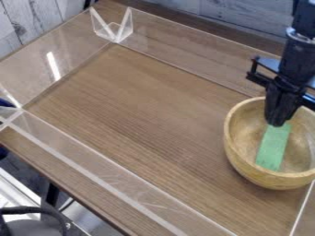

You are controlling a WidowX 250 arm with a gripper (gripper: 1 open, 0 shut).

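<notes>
A tan bowl [244, 161] sits at the right of the wooden table, with a green oblong object [271, 146] lying inside it. My black gripper [278, 118] hangs just over the bowl's back part, above the upper end of the green object. It looks shut, and I see nothing between its fingers.
The wooden tabletop [123, 101] is clear to the left and front. A clear plastic piece [113, 26] stands at the back left. Dark cables or equipment show at the lower left corner.
</notes>
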